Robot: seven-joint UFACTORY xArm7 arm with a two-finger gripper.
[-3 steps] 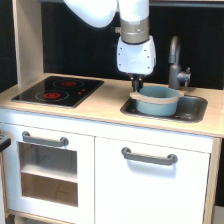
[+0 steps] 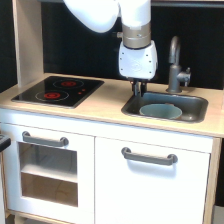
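Observation:
A dull blue-green bowl or pan (image 2: 160, 111) rests low in the dark sink (image 2: 188, 107). Part of its outline is hard to make out. My gripper (image 2: 139, 90) points down over the sink's left edge, up and to the left of that dish. The dark fingertips look apart from the dish. They are too small and dark here to tell whether they are open or shut.
A grey metal tap (image 2: 175, 70) rises behind the sink. At the left, a stove top (image 2: 60, 91) shows two red rings, with clear wooden counter (image 2: 105, 104) before the sink. Below are an oven-like door with a window and a handle (image 2: 50, 172), and a white door with a dark handle (image 2: 149, 156).
The blue-green dish was higher, at the sink's rim by my fingers; now it sits lower in the basin. My gripper has shifted slightly down and to the right.

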